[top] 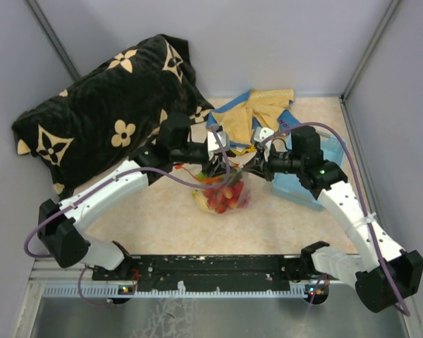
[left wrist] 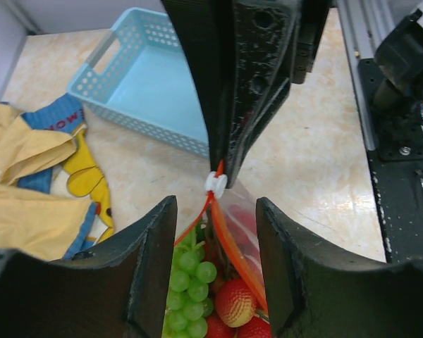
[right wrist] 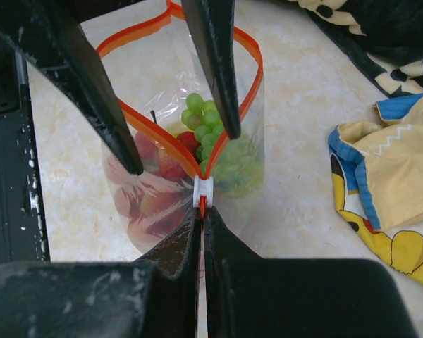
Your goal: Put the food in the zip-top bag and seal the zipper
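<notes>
The clear zip top bag (top: pixel 222 201) stands with food inside; green grapes (left wrist: pixel 188 296) and red fruit (left wrist: pixel 235 303) show through its open, orange-edged mouth. My right gripper is shut on the orange zipper end of the bag, just beside the white slider (right wrist: pixel 203 190). Over the bag, my left gripper is open, and its fingers (right wrist: pixel 222 70) stand either side of the zipper near the slider without closing on it. From above, the two grippers hide part of the bag's mouth.
A light blue basket (top: pixel 296 189) stands at the right, behind my right arm. Folded yellow and blue cloth (top: pixel 252 116) lies at the back. A black patterned blanket (top: pixel 113 105) fills the back left. The table's front is clear.
</notes>
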